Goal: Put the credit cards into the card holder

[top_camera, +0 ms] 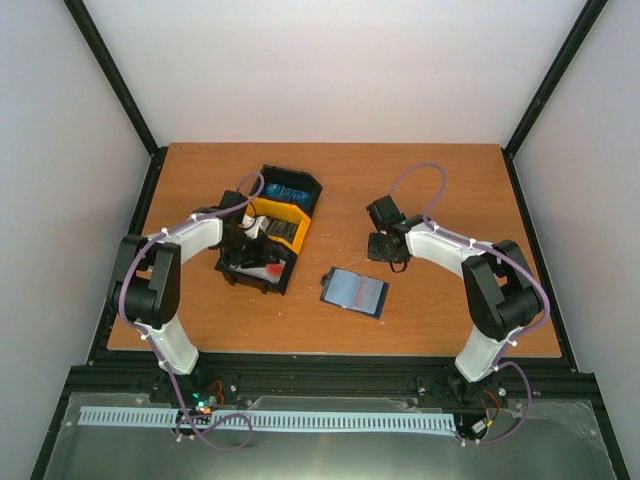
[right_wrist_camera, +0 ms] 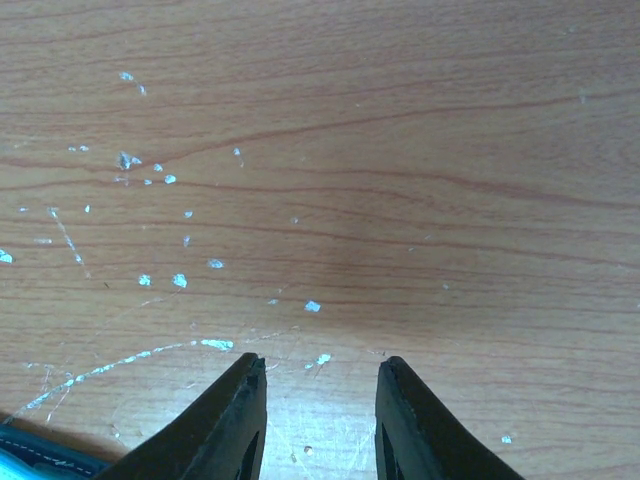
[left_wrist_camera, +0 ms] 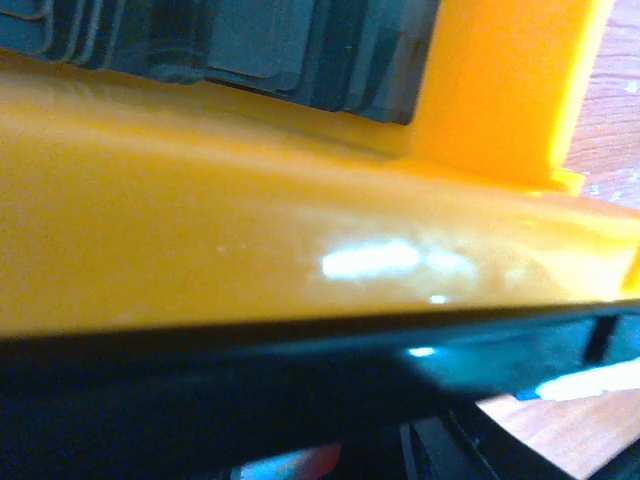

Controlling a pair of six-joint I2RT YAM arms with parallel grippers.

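My left gripper is down over the front black bin, which holds pale cards with a red patch. Its wrist view is filled by a yellow bin wall above a dark edge; its fingers cannot be made out. The card holder, a flat open folder with pale sleeves, lies at the middle front of the table. My right gripper hangs over bare wood behind and right of the holder, fingers apart with nothing between them; the holder's dark edge shows at lower left.
Behind the front bin stand a yellow bin and a black bin with dark blue contents. The table's back right and the area right of the holder are clear.
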